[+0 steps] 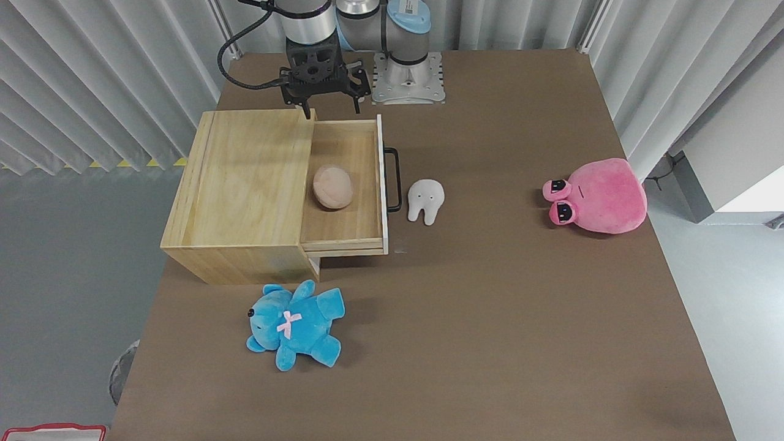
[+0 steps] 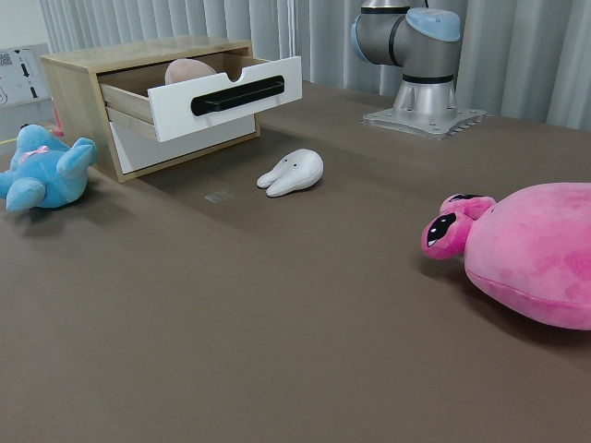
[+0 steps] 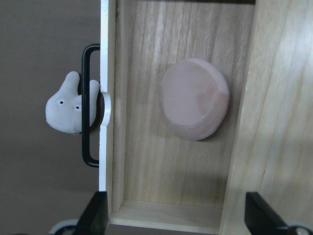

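Observation:
My gripper point(image 1: 332, 110) hangs over the back of the wooden cabinet point(image 1: 239, 176), its two fingers apart with nothing between them; in the wrist view the fingertips show at the bottom corners. The drawer point(image 3: 171, 186) stands pulled out, holding a pale pink round plush point(image 3: 193, 98). A black handle point(image 1: 397, 180) is on its white front. Beside it on the table lies a small white plush point(image 1: 426, 197) with two long prongs.
A blue bear point(image 1: 301, 327) lies in front of the cabinet. A pink plush point(image 1: 603, 198) sits at the right edge of the brown table point(image 1: 500, 309). The middle and front right of the table are clear.

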